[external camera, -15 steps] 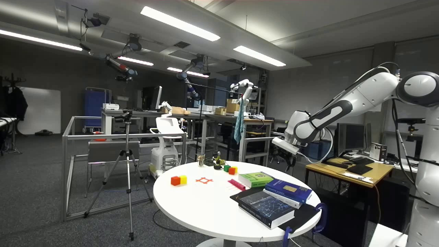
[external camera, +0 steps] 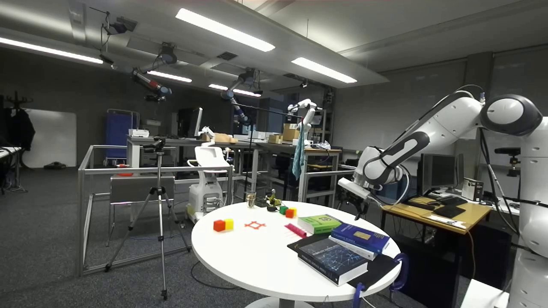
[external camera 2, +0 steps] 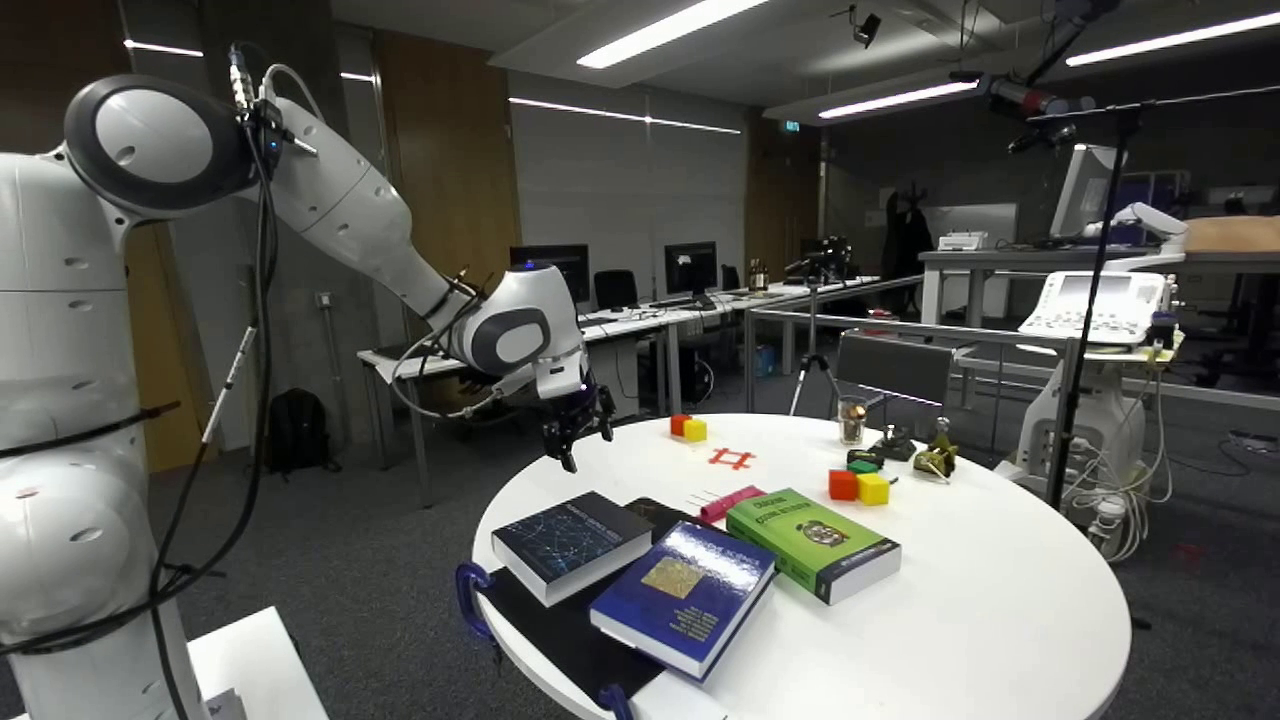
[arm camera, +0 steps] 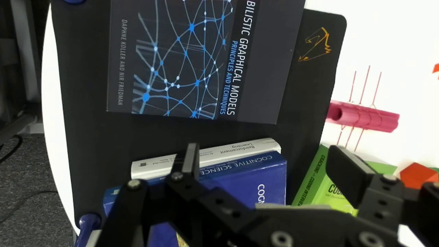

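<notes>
My gripper [external camera 2: 587,446] hangs in the air above the edge of the round table, apart from everything on it. In the wrist view its fingers [arm camera: 190,160] stand wide apart with nothing held between them. Below lie a dark book with a blue network pattern [arm camera: 181,61] and a blue book [arm camera: 242,181] stacked on a white one [arm camera: 214,154]. A green book [external camera 2: 816,535] rests beside this stack. The black mat [arm camera: 94,136] lies under the dark book and the stack.
Near the green book are a pink tube [external camera 2: 728,504] and colored cubes [external camera 2: 843,485]. Farther across sit a red lattice piece [external camera 2: 731,458], a glass cup [external camera 2: 852,414] and another cube pair [external camera 2: 687,427]. Blue clamps [external camera 2: 475,596] grip the table edge. White tabletop [external camera 2: 984,600] is clear at the right.
The arm has bent lower and its elbow has shifted left in exterior view 1, and the hand has tilted and dropped slightly. Books and cubes have not moved.
</notes>
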